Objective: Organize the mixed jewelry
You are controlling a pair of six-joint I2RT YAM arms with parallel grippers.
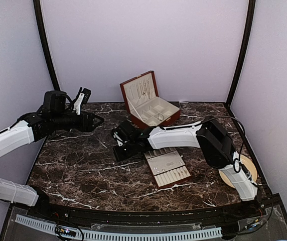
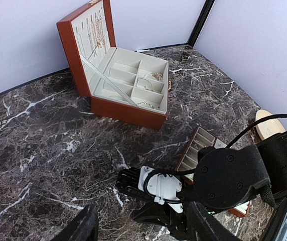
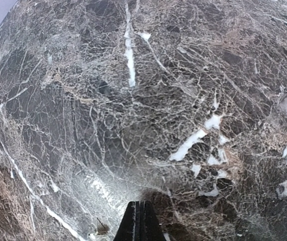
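Observation:
An open brown jewelry box (image 1: 171, 115) stands at the back, necklaces in its lid, rings and bracelets in some compartments. An open jewelry tray (image 1: 167, 167) with small pieces lies right of centre. My left gripper (image 1: 92, 122) hovers at the left, open and empty, its fingertips at the bottom of the left wrist view. My right gripper is low over the bare marble just left of the tray, fingers closed together. A small shiny piece (image 3: 98, 232) lies beside it, too small to identify.
A beige round plate (image 1: 249, 165) lies at the far right, partly behind my right arm. The marble table (image 1: 78, 170) is clear at the left and front. Walls bound the back and both sides.

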